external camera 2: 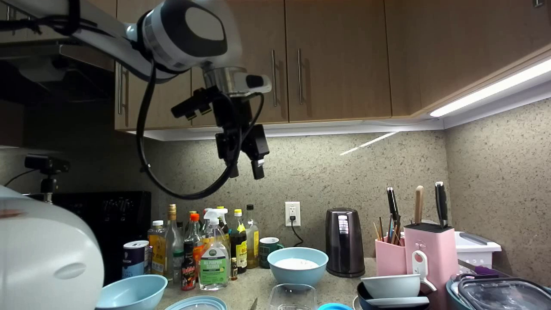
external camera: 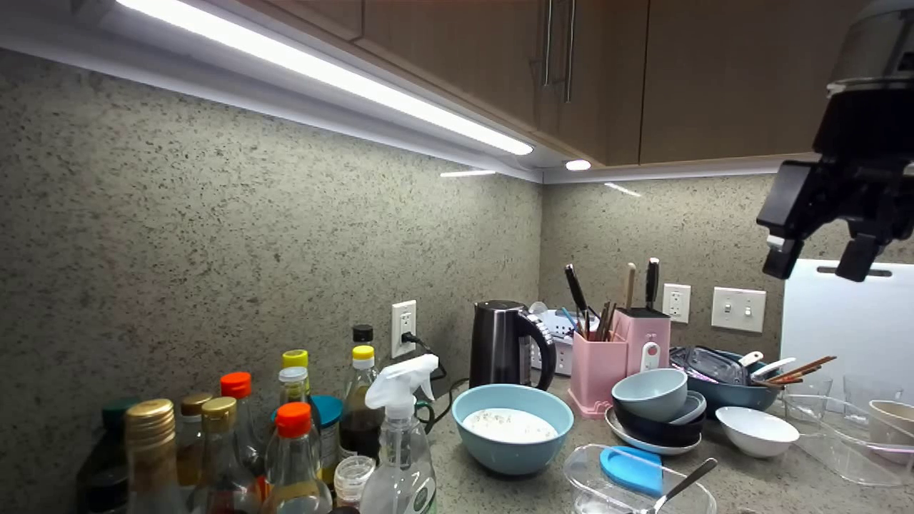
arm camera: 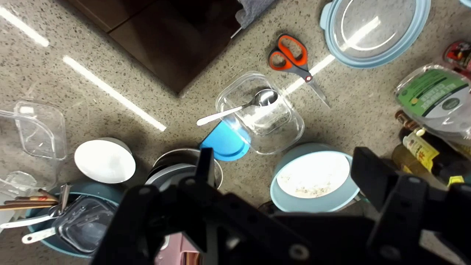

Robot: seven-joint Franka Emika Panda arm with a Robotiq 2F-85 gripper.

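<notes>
High over the counter hangs my gripper (external camera: 816,260), its two fingers wide apart and nothing between them; the wrist view shows both fingertips spread. Below it lies a clear plastic container (arm camera: 282,134) with a metal spoon (arm camera: 229,112) resting across it. A blue piece (arm camera: 226,142) touches the container's edge. Close by, a light blue bowl (arm camera: 289,204) holds something white with specks. Orange-handled scissors (arm camera: 296,66) lie on the bare counter, and a round blue-rimmed lid (arm camera: 332,42) is beyond them. The gripper touches none of these.
Bottles and a spray cleaner (external camera 2: 213,266) crowd one side. A black kettle (external camera 2: 345,243), a pink knife block (external camera 2: 431,253), stacked bowls (external camera: 651,390) and a white bowl (arm camera: 104,159) stand on the other. Wall cabinets (external camera 2: 335,57) are behind the arm. Counter around the scissors is mostly clear.
</notes>
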